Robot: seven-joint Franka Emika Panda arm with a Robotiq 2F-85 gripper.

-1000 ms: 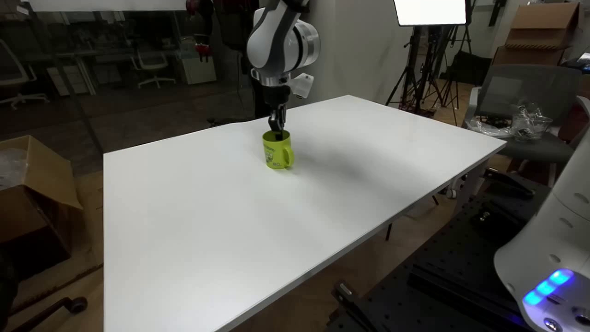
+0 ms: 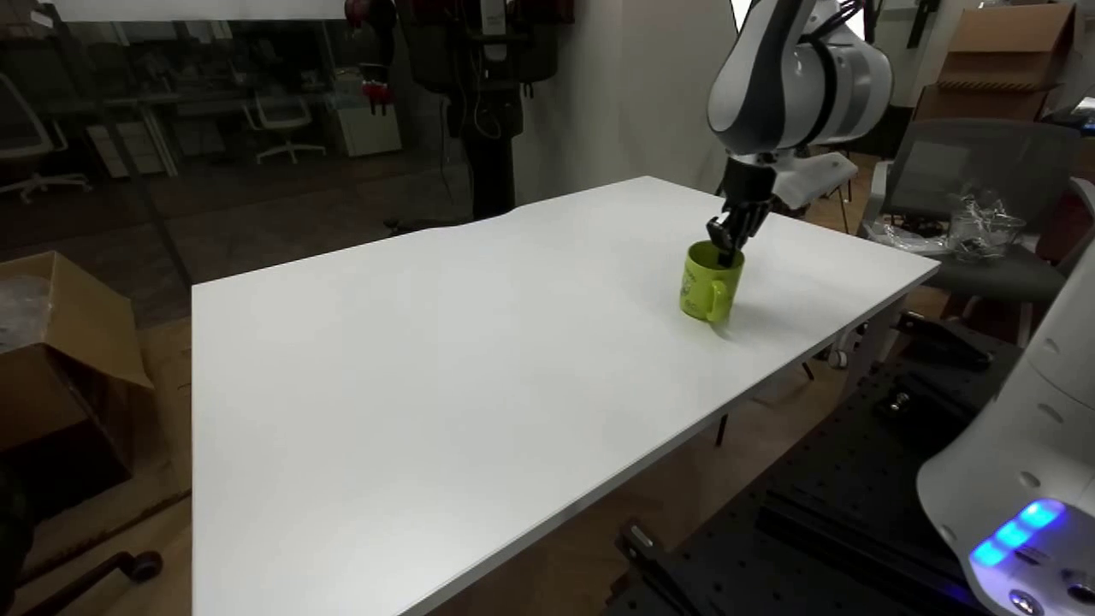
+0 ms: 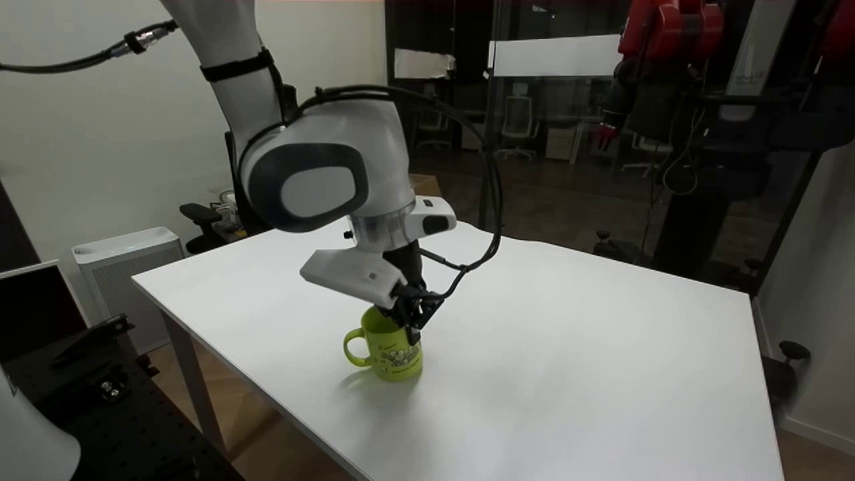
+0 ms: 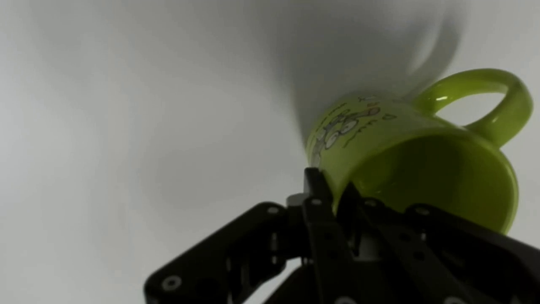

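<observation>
A lime-green mug [image 2: 706,287] with a printed drawing is near the right end of the white table in exterior view 1. My gripper is shut on its rim, one finger inside the mug and the other outside. The mug [image 3: 391,353] tilts slightly in exterior view 2, its handle turned toward the near table edge. Its shadow lies close by, and whether its base touches the table I cannot tell. In the wrist view the handle of the mug [image 4: 405,147] points to the upper right, and the mug's inside looks empty where it shows.
The white table [image 2: 431,380] is otherwise bare, with wide free room to the left in exterior view 1. Beyond its right end stands a grey chair [image 2: 975,185]. An open cardboard box [image 2: 77,328] sits off the table's left side.
In exterior view 1 the arm and the mug held in its gripper have moved a long way right across the table. The mug is now more tilted.
</observation>
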